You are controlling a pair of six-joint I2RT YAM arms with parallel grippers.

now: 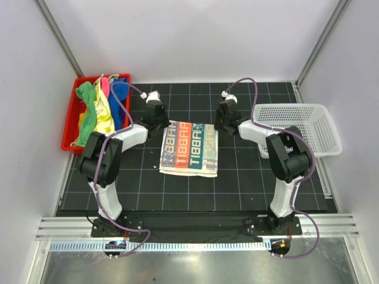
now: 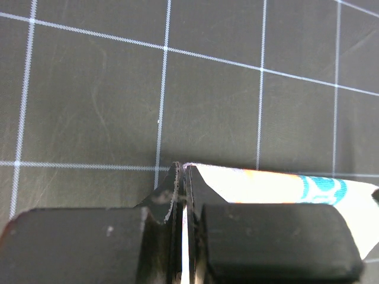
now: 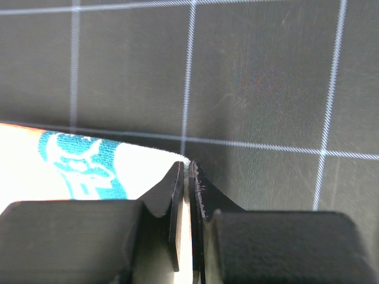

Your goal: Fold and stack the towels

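A folded towel point(image 1: 189, 148) with grey, orange and teal lettered stripes lies at the middle of the dark gridded table, its pale lower layer showing along the front edge. At its far left corner my left gripper point(image 1: 168, 123) is shut on the cloth. My right gripper point(image 1: 217, 126) pinches the far right corner. In the left wrist view the towel's edge point(image 2: 249, 180) runs from between the fingertips off to the right. The right wrist view has the white corner point(image 3: 148, 168) of the towel held between the fingers.
At the back left, a red bin point(image 1: 68, 127) holds several loose towels, green, yellow, pink and blue among them. An empty-looking white basket point(image 1: 323, 127) stands at the right, partly behind my right arm. Bare table lies behind and in front of the towel.
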